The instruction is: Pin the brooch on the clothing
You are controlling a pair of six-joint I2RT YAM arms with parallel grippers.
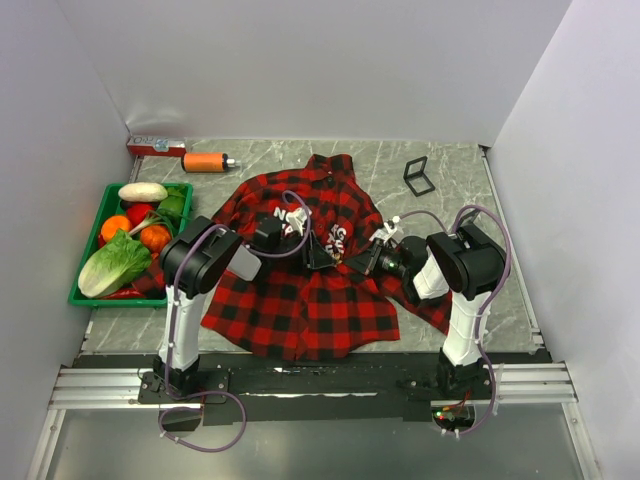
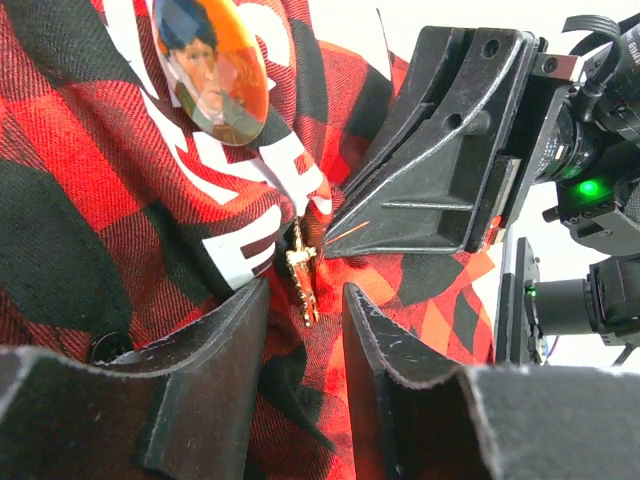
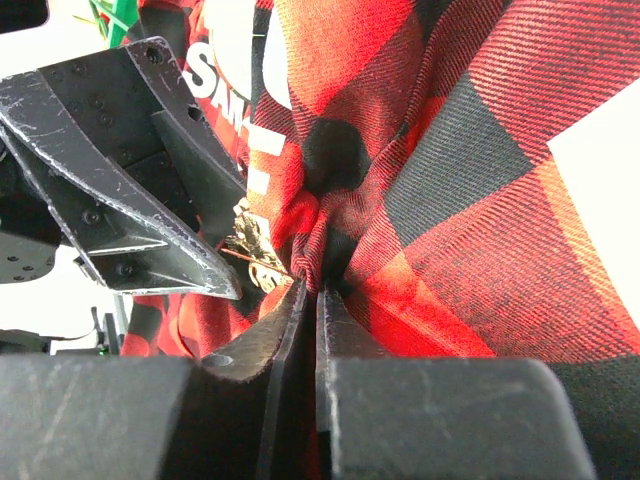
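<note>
A red-and-black checked shirt (image 1: 310,320) lies spread on the table, with white letters and a round picture badge (image 2: 215,65) on its front. The small gold brooch (image 2: 302,272) stands edge-on against a fold of cloth, between and just beyond the parted fingertips of my left gripper. In the right wrist view the brooch (image 3: 252,235) touches the fold, and a thin pin-like line runs from it toward the cloth. My right gripper is shut on that pinched fold (image 3: 315,245). Whether the pin passes through the cloth cannot be seen.
At the left stands a green crate (image 1: 75,285) of vegetables. An orange bottle (image 1: 205,162) and a red box (image 1: 157,146) lie at the back left; a small black stand (image 1: 418,176) is at the back right. Both grippers are close together.
</note>
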